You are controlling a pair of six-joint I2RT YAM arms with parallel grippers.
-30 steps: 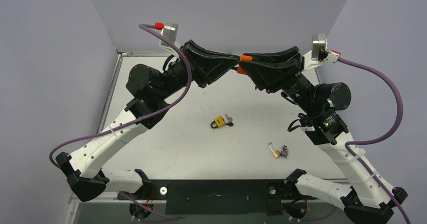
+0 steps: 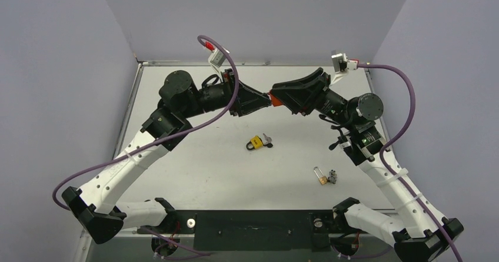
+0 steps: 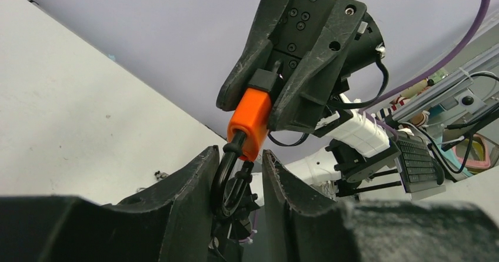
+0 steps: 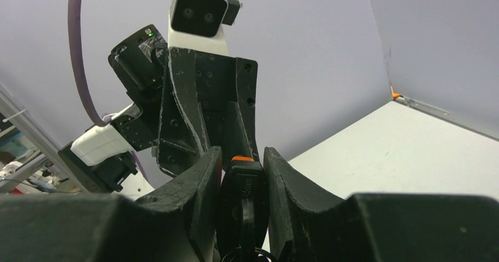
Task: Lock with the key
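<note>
An orange padlock (image 3: 252, 118) with a black base and a long black shackle (image 3: 220, 182) is held up between my two grippers, well above the table. My right gripper is shut on its black base (image 4: 242, 191), leaving a strip of orange visible beyond. In the left wrist view, a thin grey piece (image 3: 276, 66) sticks out of the base between the right fingers; it may be a key, but I cannot tell. My left gripper has its fingers apart around the shackle, with a gap beside the right-hand finger.
On the white table (image 2: 194, 173) below lie a yellow padlock with keys (image 2: 256, 142) near the middle and a brass padlock (image 2: 320, 176) with small keys (image 2: 332, 176) towards the front right. Most of the tabletop is bare.
Both grippers have shifted towards the front in the top view, with the right one also further left. The orange padlock has moved with them. The locks on the table are where they were.
</note>
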